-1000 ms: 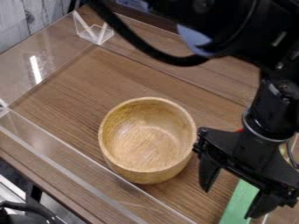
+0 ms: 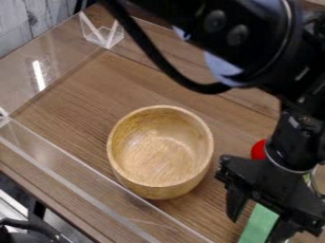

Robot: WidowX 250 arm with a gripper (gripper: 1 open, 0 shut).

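My gripper (image 2: pixel 264 214) is low at the right of the camera view, its black fingers just right of a round wooden bowl (image 2: pixel 160 150) and over a green object (image 2: pixel 258 230) on the wooden surface. Whether anything is between the fingers is hard to tell. Behind the gripper, a red object (image 2: pixel 258 149) is mostly hidden.
The wooden table (image 2: pixel 114 81) is clear behind and left of the bowl. A clear plastic piece (image 2: pixel 102 28) stands at the far upper left. A transparent edge runs along the near left side.
The gripper has shifted slightly and its wrist and fingers appear turned compared with about a second ago. The bowl has stayed in place.
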